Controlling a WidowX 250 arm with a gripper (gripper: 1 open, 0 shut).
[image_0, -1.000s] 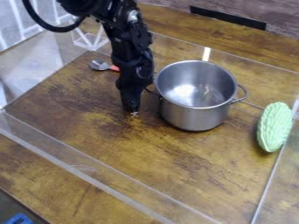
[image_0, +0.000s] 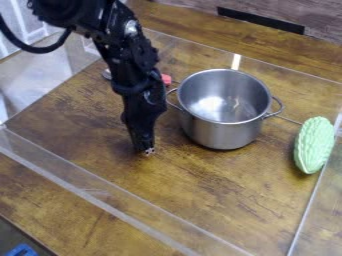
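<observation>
My black gripper (image_0: 144, 148) reaches down to the wooden table just left of a steel pot (image_0: 223, 118), its tips low at the surface and shut, with nothing visible between them. The pot stands upright with a handle on each side. Behind the arm, a small metal and red utensil (image_0: 164, 78) is mostly hidden.
A pale green cabbage-like object (image_0: 313, 145) lies at the right. The front and left of the wooden table (image_0: 174, 210) are clear. Clear plastic edging runs around the work area, and something blue sits at the lower left corner.
The arm and gripper have moved slightly left and toward the front of the table, a little away from the pot. The pot and green object look unmoved.
</observation>
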